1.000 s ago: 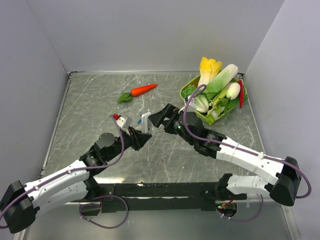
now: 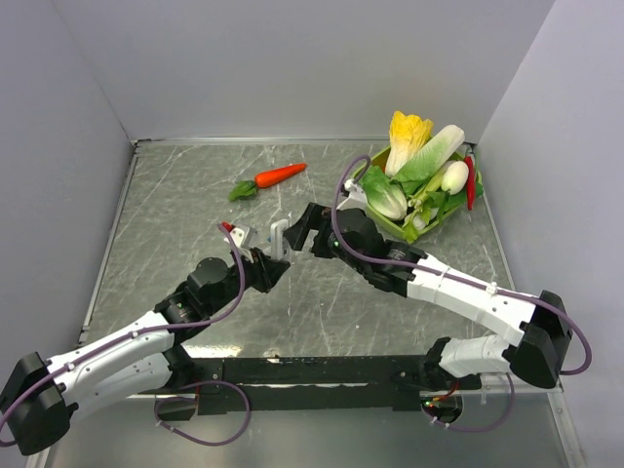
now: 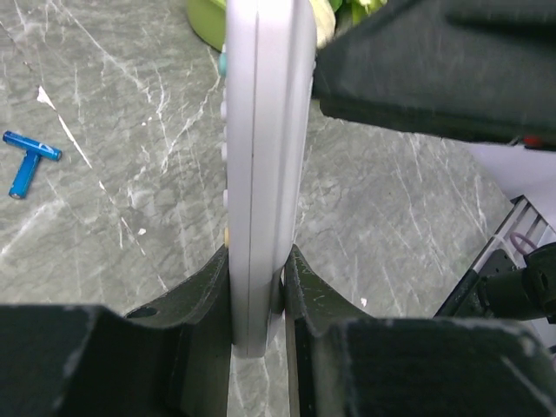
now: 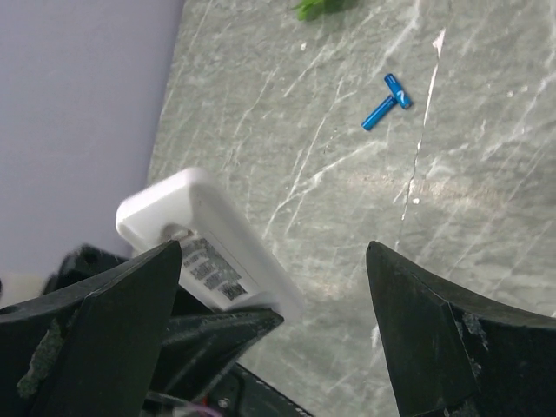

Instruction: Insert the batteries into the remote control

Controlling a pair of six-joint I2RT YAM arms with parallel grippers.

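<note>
My left gripper is shut on the white remote control (image 3: 271,148), which stands upright between its fingers above the table. In the right wrist view the remote (image 4: 239,217) has a patch of dark grey blocks on one face; I cannot tell whether this is a battery bay. My right gripper is open, its fingers wide apart. One of its dark fingers (image 3: 417,65) comes right up beside the remote's upper part; contact is unclear. Two blue batteries (image 3: 33,156) lie on the table in a T shape, seen in both wrist views.
At the back right sits a green basket (image 2: 398,230) heaped with vegetables. A carrot (image 2: 281,175) lies at the back of the marble table (image 2: 175,195). Part of a small red object (image 2: 228,226) shows behind the left gripper. Walls bound the sides and back.
In the top view the right arm has swung a little leftward and its gripper is closer to the remote. The left gripper has shifted slightly left with the remote. The blue is now hidden there.
</note>
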